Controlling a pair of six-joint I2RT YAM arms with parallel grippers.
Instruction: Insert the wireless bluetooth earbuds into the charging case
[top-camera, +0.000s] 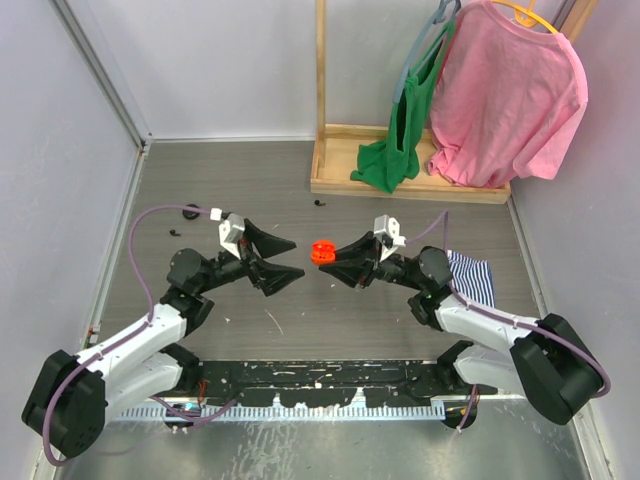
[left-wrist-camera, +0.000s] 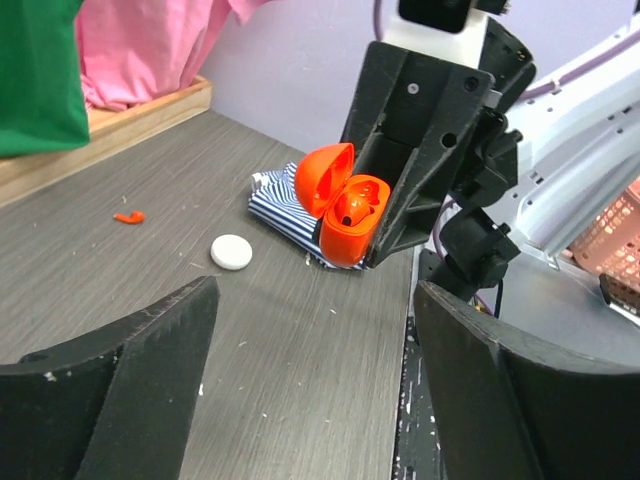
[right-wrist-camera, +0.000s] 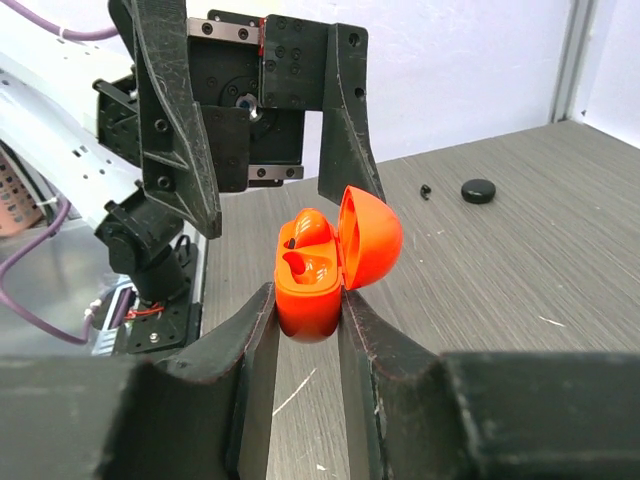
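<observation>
An orange charging case with its lid open is held upright by my right gripper; in the right wrist view the case sits pinched between both fingertips, an earbud seated inside and its lid standing open beside it. In the left wrist view an orange bud shape shows in the case. My left gripper faces the case from the left with its fingers apart and nothing between them. Whether a second earbud is in the case I cannot tell.
Small dark pieces and a black disc lie on the grey table. A white disc, an orange piece and striped cloth are on the right. A wooden rack with clothes stands at the back.
</observation>
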